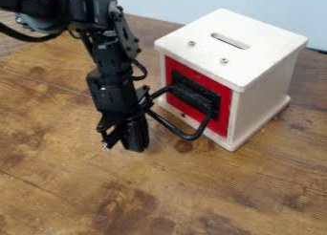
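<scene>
My black gripper [125, 136] hangs low over the wooden table, left of a white wooden box [255, 91] with a red front panel [179, 72]. A black mechanism with a looped black handle [192, 134] sticks out of that front, close beside my gripper; whether they touch is unclear. The gripper looks shut, with nothing visible between its fingers.
The box has a slot in its top and stands near the back of the table [153, 196], before a pale wall. The table's foreground and left side are clear.
</scene>
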